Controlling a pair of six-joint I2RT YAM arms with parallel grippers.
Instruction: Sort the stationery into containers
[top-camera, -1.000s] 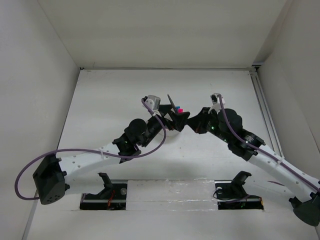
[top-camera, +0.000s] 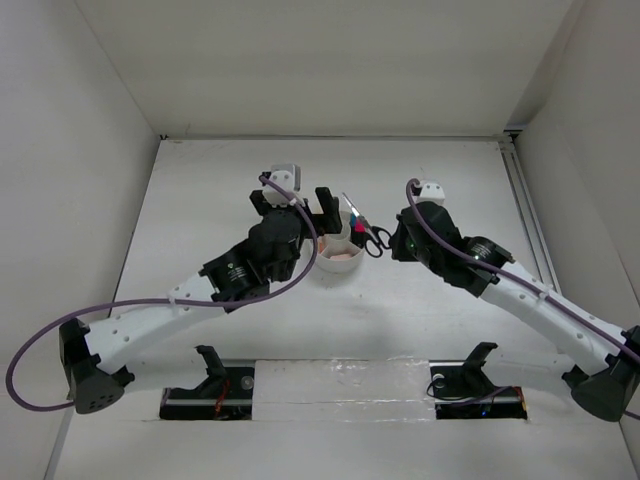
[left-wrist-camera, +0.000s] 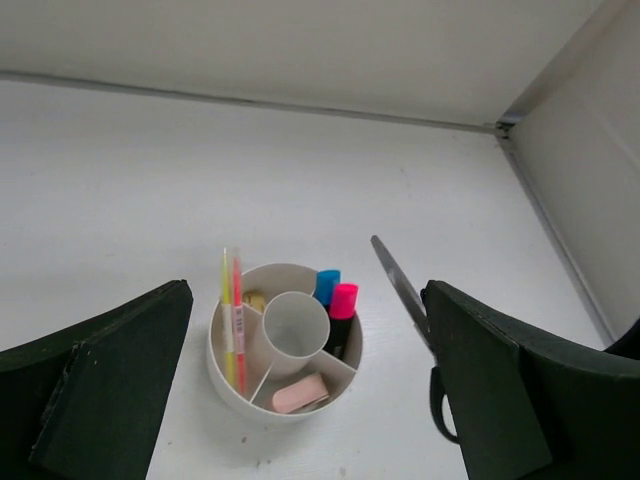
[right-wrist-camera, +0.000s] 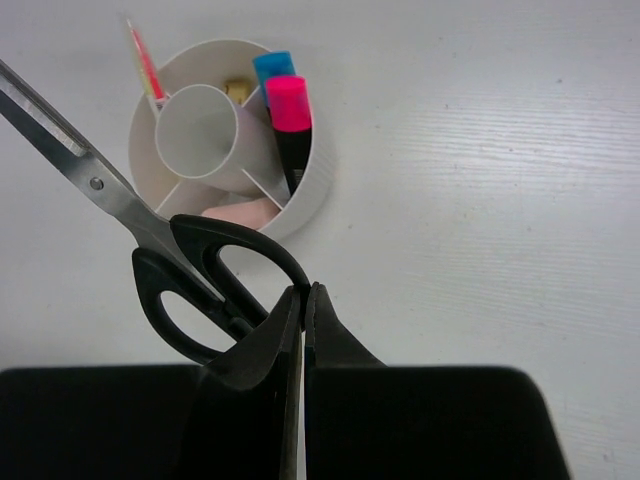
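Note:
Black-handled scissors (right-wrist-camera: 136, 213) are gripped by one handle loop in my right gripper, which is shut on it; their blades point up and to the left. In the right wrist view they cross in front of the white round container (right-wrist-camera: 318, 185). That container has a central cup (left-wrist-camera: 297, 325) with compartments around it. It holds yellow and pink sticks (left-wrist-camera: 232, 330), a blue-capped marker (left-wrist-camera: 327, 284), a pink-capped marker (left-wrist-camera: 342, 318) and a pink eraser (left-wrist-camera: 300, 394). My left gripper is open, with nothing between its fingers.
The white table (top-camera: 200, 190) is bare around the container. Walls (top-camera: 330, 70) close it in at the back and sides. In the top view, the left arm partly covers the container (top-camera: 340, 262).
My left gripper has moved left, away from the scissors, and let them go. Now the right gripper alone carries the scissors, a little to the right of before.

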